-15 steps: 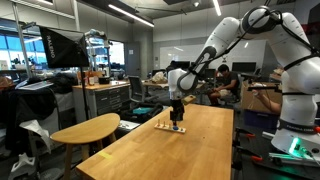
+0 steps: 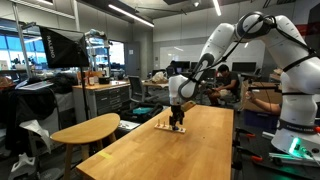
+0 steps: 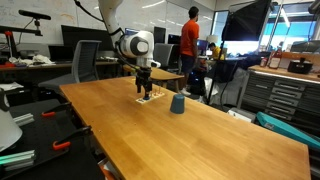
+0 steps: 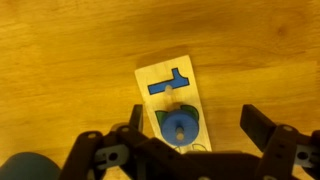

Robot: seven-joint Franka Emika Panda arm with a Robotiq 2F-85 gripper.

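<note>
On the wooden table lies a small pale wooden board (image 4: 152, 74) with a blue 1-shaped piece (image 4: 169, 82) at one end. Toward the board's other end sits a round blue knobbed piece (image 4: 180, 127), with some green showing beside it. My gripper is open above the board, its dark fingers (image 4: 258, 122) spread wide on either side and nothing gripped between them. In exterior view 2 the gripper (image 3: 146, 92) is low over the board (image 3: 153, 97), and fine detail there is too small to read.
A dark blue cup (image 3: 178, 103) stands on the table close to the board. The near part of the tabletop (image 3: 200, 148) is clear. A round wooden table (image 2: 85, 130) stands to the left in exterior view 1.
The gripper and arm show only a slight shift over the board. The board seems to lie in the same place.
</note>
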